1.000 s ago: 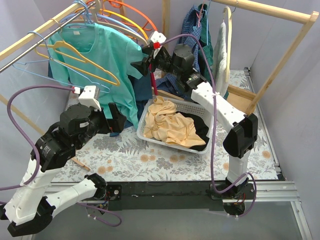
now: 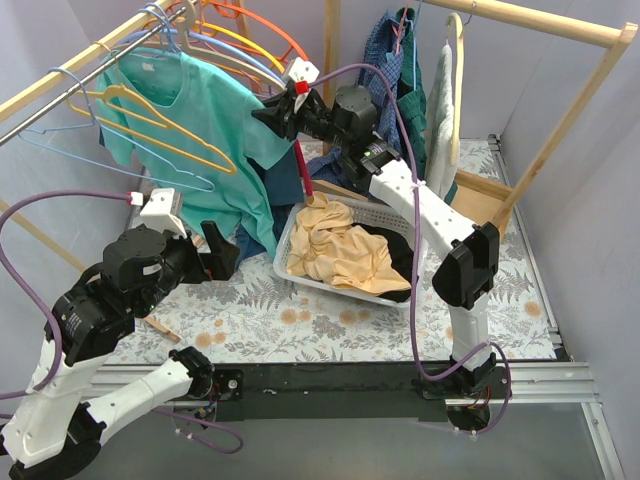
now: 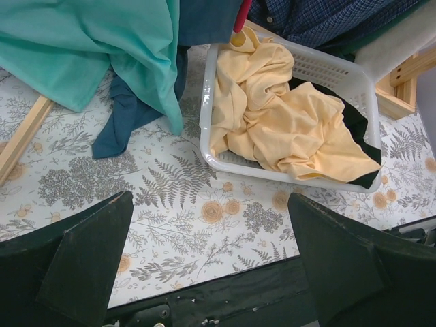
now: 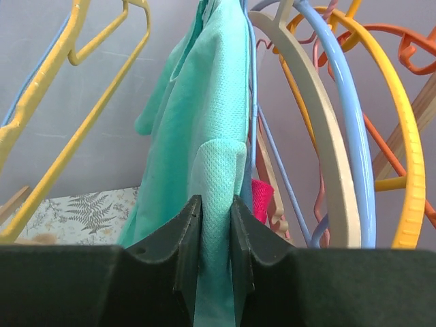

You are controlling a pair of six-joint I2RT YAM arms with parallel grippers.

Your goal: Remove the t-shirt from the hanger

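A turquoise t-shirt (image 2: 200, 120) hangs from the rail at the upper left of the top view. Its sleeve (image 4: 221, 184) is pinched between the fingers of my right gripper, which is shut on the cloth. In the top view that right gripper (image 2: 272, 118) sits at the shirt's right side. The shirt's own hanger is mostly hidden by the cloth and the other hangers. My left gripper (image 2: 218, 258) stands open in front of the shirt's lower part, nothing between its fingers; the shirt's hem (image 3: 136, 61) shows ahead of it in the left wrist view.
An empty yellow hanger (image 2: 165, 125) and a pale blue hanger (image 2: 150, 160) hang in front of the shirt. More colored hangers (image 4: 354, 122) crowd its right. A white basket (image 2: 345, 290) with cream cloth stands below. Bare patterned floor (image 3: 184, 225) lies before the basket.
My right gripper has moved left onto the shirt's sleeve and shut on it, pulling the cloth slightly. The left gripper has shifted a little to the left.
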